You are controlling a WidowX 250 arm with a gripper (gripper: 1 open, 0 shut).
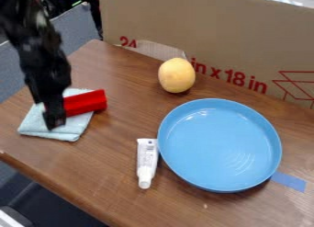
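The black gripper (51,110) is low at the left, over a folded light blue cloth (51,129) and a red block (87,101) lying on it. It covers the block's left part; the dark fingers are blurred against each other, so their contact with the block is unclear. The block's right end sticks out past the gripper.
A yellow round fruit (177,75) sits near the cardboard box (233,33) at the back. A white tube (146,163) lies left of a blue plate (221,145). The wooden table (110,194) is bare between the cloth and the white tube.
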